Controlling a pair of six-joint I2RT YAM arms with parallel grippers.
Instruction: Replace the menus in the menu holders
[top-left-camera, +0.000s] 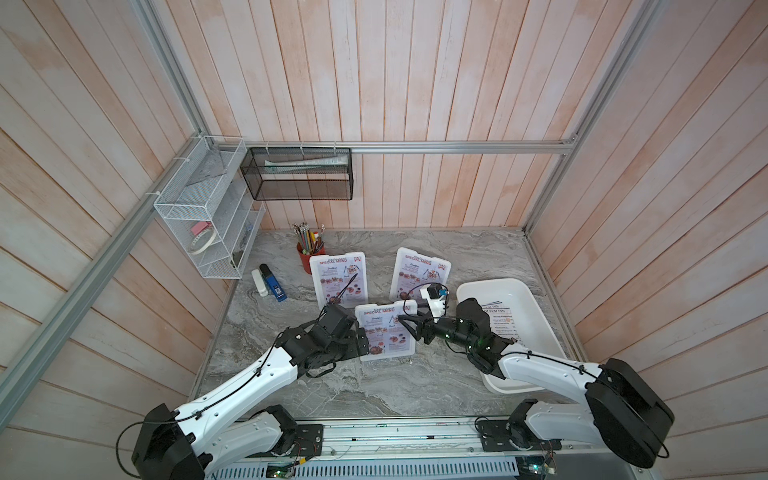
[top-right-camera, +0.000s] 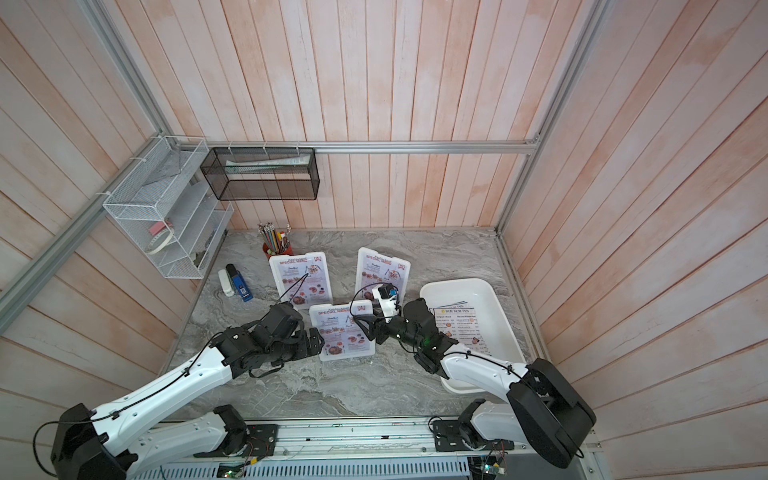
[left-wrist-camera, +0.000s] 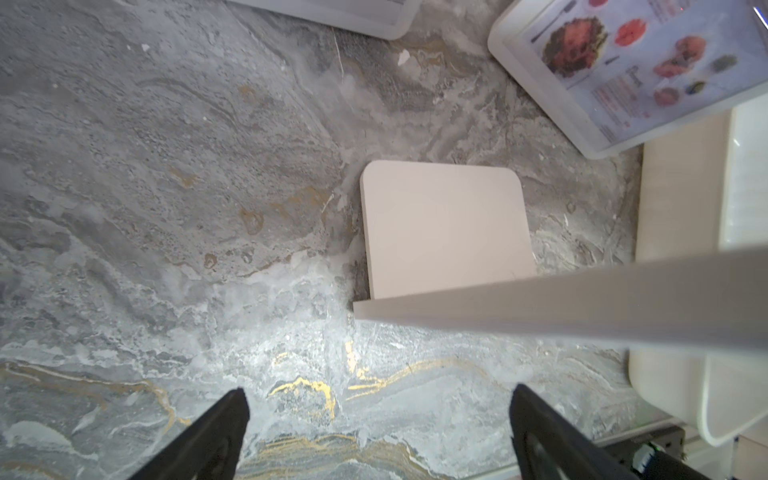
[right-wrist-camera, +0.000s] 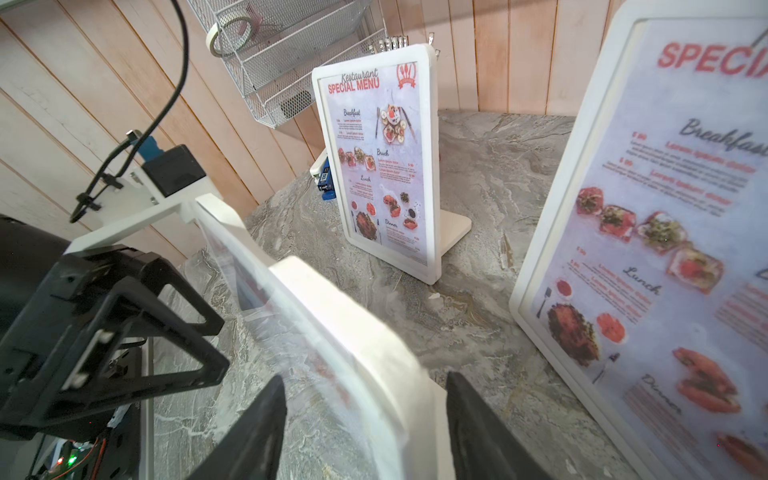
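Observation:
The front menu holder stands upright between my grippers, a printed menu inside its white frame. In the left wrist view its frame shows edge-on above its flat base. My left gripper is open at its left side, its fingers wide apart. At the right side, my right gripper has its fingers parted around the holder's edge, not visibly clamped. Behind stand the back left holder and back right holder, both with menus. Other menu sheets lie in the white tray.
The tray lies close to the right arm. A red pencil cup, a blue bottle and a white bottle are at the back left. Wire shelves and a black basket hang above. The front counter strip is clear.

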